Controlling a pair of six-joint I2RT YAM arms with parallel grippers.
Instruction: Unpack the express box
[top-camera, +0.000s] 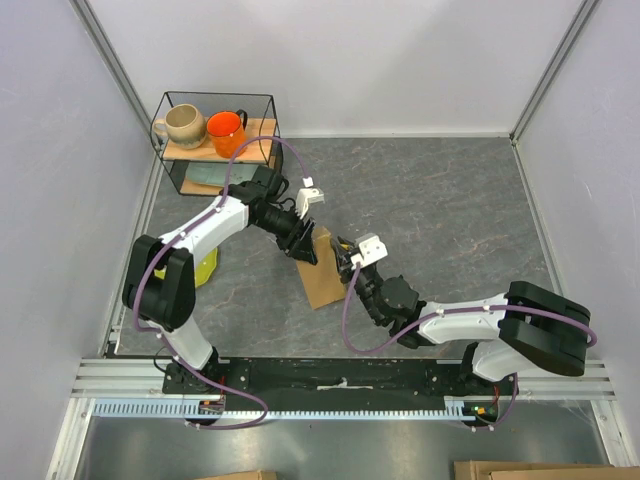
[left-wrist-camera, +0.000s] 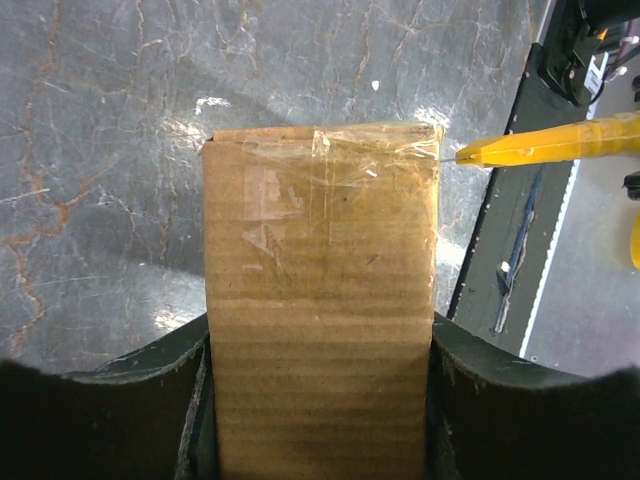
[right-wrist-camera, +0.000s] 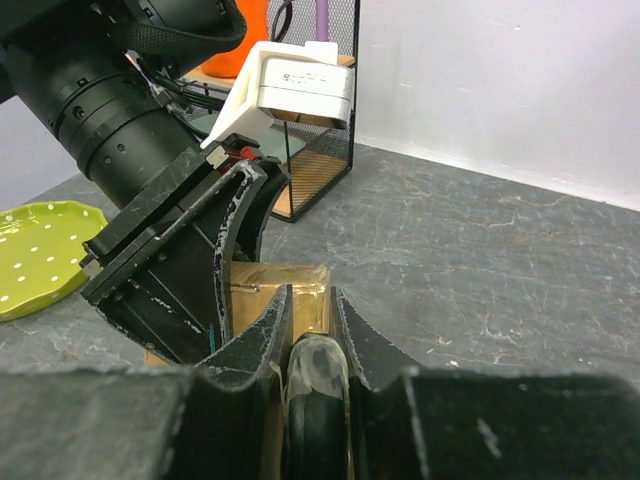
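Observation:
A brown cardboard box (left-wrist-camera: 320, 250) stands out beyond my left gripper (top-camera: 302, 248), which is shut on its sides. Clear tape (left-wrist-camera: 340, 150) covers the box's far end. In the left wrist view a yellow cutter (left-wrist-camera: 550, 143) is at the right, its thin blade tip at the taped edge; whether the tip is in, I cannot tell. My right gripper (top-camera: 346, 262) is shut on this cutter, close to the box's right side. The right wrist view shows a dark, shiny handle end (right-wrist-camera: 318, 390) between the fingers, with the yellow part hidden there.
A wire rack (top-camera: 222, 161) at the back left holds a tan mug (top-camera: 185, 127) and an orange mug (top-camera: 225, 134). Partly behind the left arm lies a green plate (right-wrist-camera: 45, 258) with white dots. The grey table is bare at the back right.

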